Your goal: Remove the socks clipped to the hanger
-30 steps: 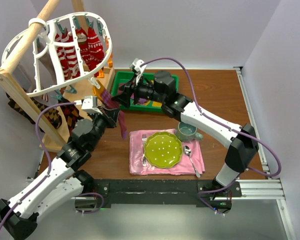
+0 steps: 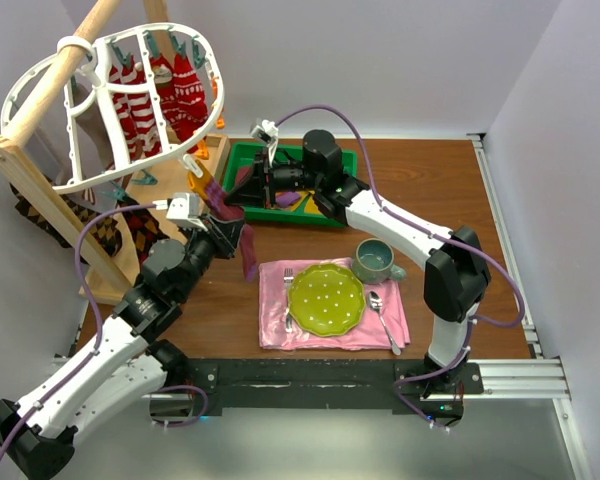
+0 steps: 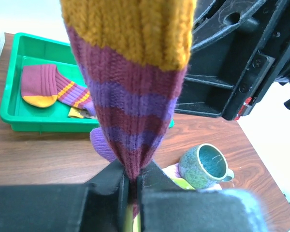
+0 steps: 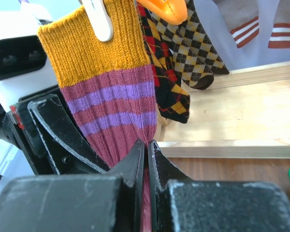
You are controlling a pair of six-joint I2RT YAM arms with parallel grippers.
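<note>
A maroon-and-purple striped sock (image 2: 248,250) with a mustard cuff hangs from the white hanger (image 2: 212,75) by a white clip (image 4: 99,19). In the right wrist view, my right gripper is shut on the sock below its stripes, gathering the knit. The left wrist view has the sock narrowing to a bunch at my left gripper; a slim gap shows between the fingers, and whether they grip the cloth is unclear. Red patterned socks (image 2: 188,90) and checkered socks (image 4: 193,43) hang beyond.
A green bin (image 3: 43,124) behind the grippers holds other socks (image 3: 38,84). On the table's front half lie a pink cloth (image 2: 280,335), a green plate (image 2: 326,298) and a mug (image 2: 375,262). The hanger's wooden stand (image 2: 55,215) is close on the left.
My right arm swung inward and its gripper came to the sock, its fingers closing there. The left arm has barely moved. The sock still hangs from the hanger.
</note>
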